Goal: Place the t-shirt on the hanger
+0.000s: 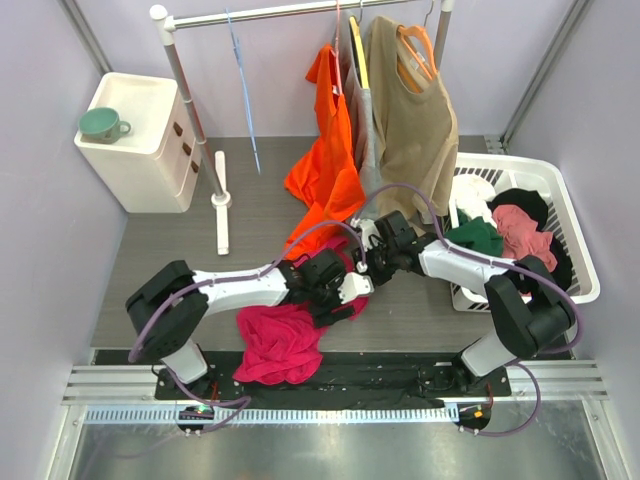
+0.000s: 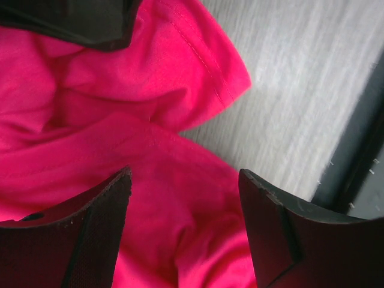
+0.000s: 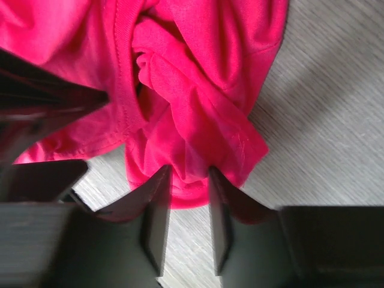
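A crumpled magenta T-shirt lies on the grey floor board below the hanging clothes. My left gripper is low over its middle right; in the left wrist view its fingers are parted above flat magenta fabric. My right gripper is just behind it at the shirt's upper end. In the right wrist view its fingertips stand apart at a folded corner of the shirt. A blue hanger hangs on the rail, seen edge-on.
Orange, grey and tan garments hang at the rail's right. A laundry basket of clothes stands at right, a white drawer unit with a green mug at back left. Board left of the shirt is clear.
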